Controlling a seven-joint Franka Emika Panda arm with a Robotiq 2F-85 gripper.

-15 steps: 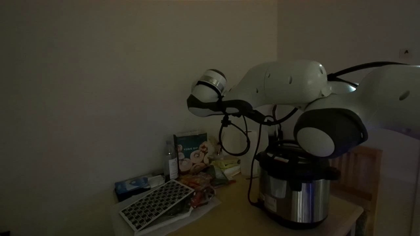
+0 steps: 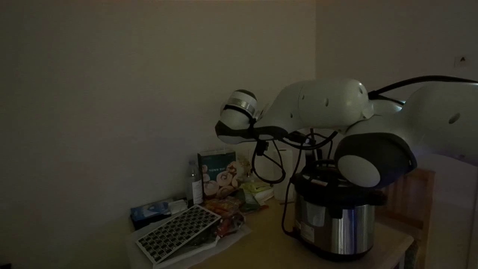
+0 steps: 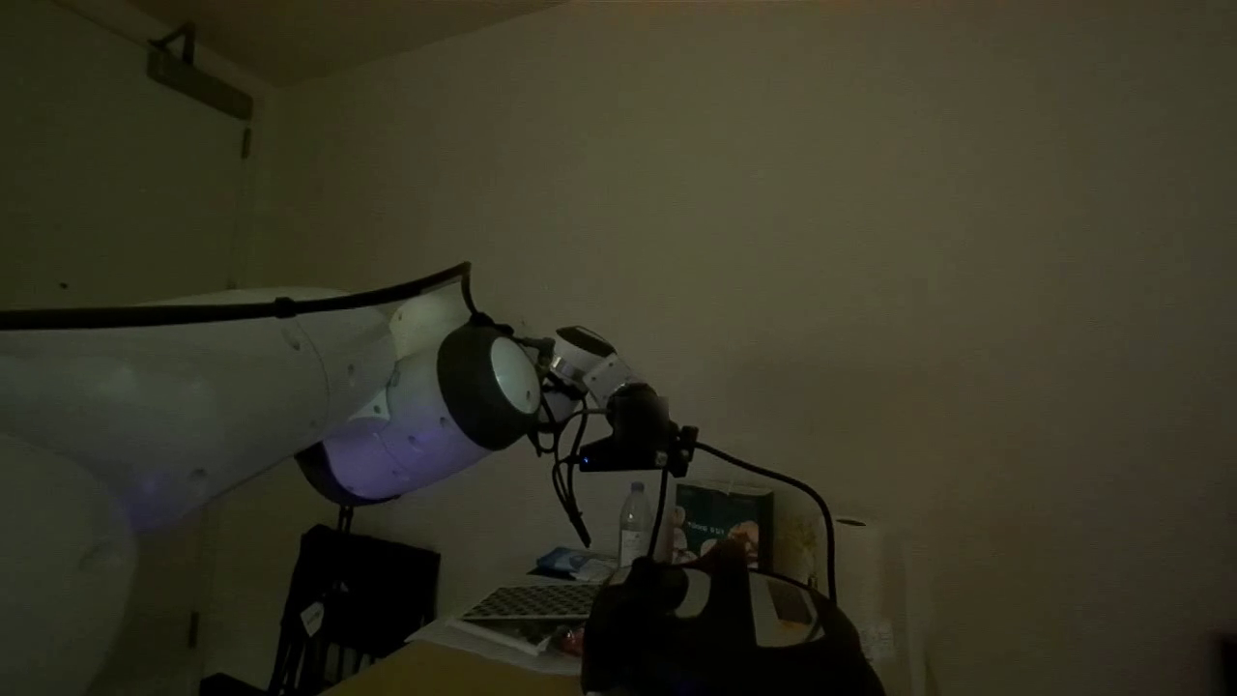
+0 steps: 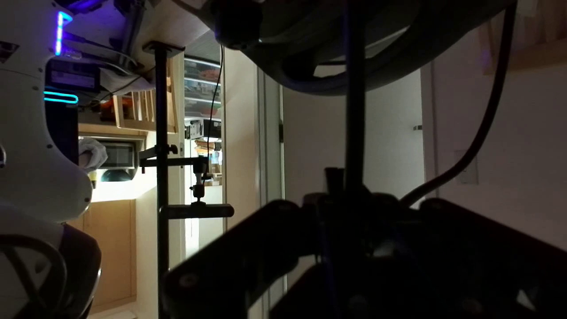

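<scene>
A silver and black electric pressure cooker (image 2: 334,228) stands on the table, and its black lid (image 3: 725,661) fills the lower middle of the second exterior view. My gripper is dark in the wrist view, shut on a black cord (image 4: 490,109). From the fingers, one stretch of cord curves away to the side; a straight dark length runs toward the cooker. In the first exterior view the cord (image 2: 284,215) drops to the cooker's base. The second exterior view has my gripper (image 3: 684,447) above the lid, apart from it. Darkness hides the exact grip.
Left of the cooker lie a black-and-white grid panel (image 2: 179,233), a clear bottle (image 2: 195,186), a green box (image 2: 218,172) and several food packets. A white paper roll (image 2: 283,179) stands behind. Bare table (image 2: 264,237) shows between panel and cooker.
My arm has come down a little toward the cooker. The cord and the loop of cable under the wrist have shifted with it; the objects on the table stay put.
</scene>
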